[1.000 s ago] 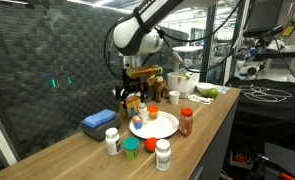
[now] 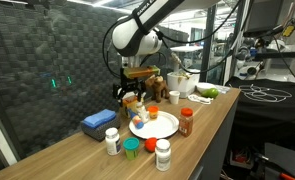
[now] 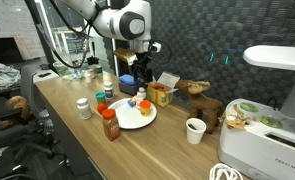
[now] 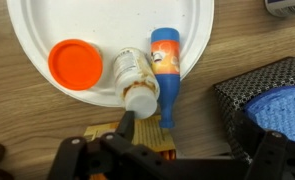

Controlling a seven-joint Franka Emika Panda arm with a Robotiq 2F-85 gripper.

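Note:
Over the far side of the white plate (image 2: 167, 130), my gripper stands open, its dark fingers apart at the lower edge of the wrist view. Between and just ahead of them lie a white-capped bottle (image 4: 135, 82) with a patterned label and a slim blue bottle (image 4: 167, 60) with an orange band. The blue bottle's narrow end sticks out past the plate's rim. An orange round container (image 4: 75, 64) sits on the plate to the left. Nothing shows held by the fingers.
A dark box with a blue top (image 2: 100, 120) stands close to the gripper. An open cardboard box (image 3: 163, 92) is behind the plate. Several jars, including a red one (image 3: 111, 124), stand around it. A brown toy animal (image 3: 202, 107) and white mug (image 3: 195, 130) are farther along.
The arm has shifted only slightly above the plate's far side. The objects on the table look unmoved.

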